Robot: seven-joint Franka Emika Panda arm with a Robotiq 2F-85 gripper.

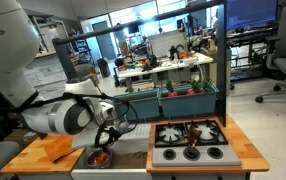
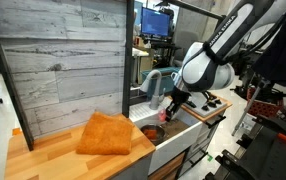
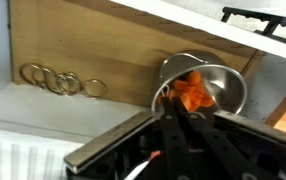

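Note:
A metal pot [image 3: 233, 98] with orange pieces [image 3: 191, 92] in it stands in a wood-bottomed compartment [image 3: 103, 40]. My gripper is low over the pot, its black fingers reaching across the near rim. The fingers look shut; what lies between them is too dark to make out. From exterior view 1, the gripper [image 1: 107, 138] hangs right above the pot [image 1: 101, 160] and partly covers it. A small pinkish patch [image 2: 152, 131] shows by the pot in exterior view 2, but I cannot tell what it is.
An orange cloth [image 1: 51, 148] lies on the wooden counter to the left. Right of the compartment is a stove [image 1: 188, 152] with a brown item [image 1: 193, 133] on it. Behind the stove stands a blue-green box [image 1: 188, 104]. Several metal rings [image 3: 68, 80] lie beside the pot.

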